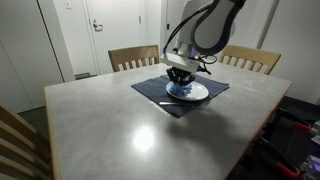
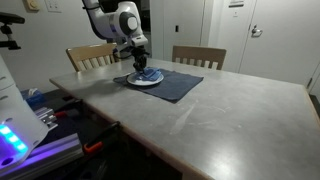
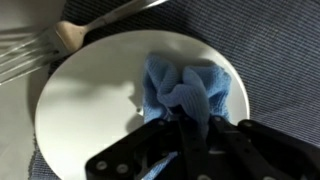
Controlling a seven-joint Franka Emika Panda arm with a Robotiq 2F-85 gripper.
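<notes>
A blue cloth lies bunched on the white plate, its top pinched up toward the gripper in the wrist view. My gripper is shut on the cloth, over the right part of the plate in that view. From the first exterior view, the gripper is low over the left side of the plate, with the cloth under its fingers. The second exterior view shows the cloth on the plate just below the gripper.
A dark placemat lies under the plate. A fork rests beside the plate, and a utensil shows at the mat's front. Chairs stand around the table. The wide tabletop left of the mat is clear.
</notes>
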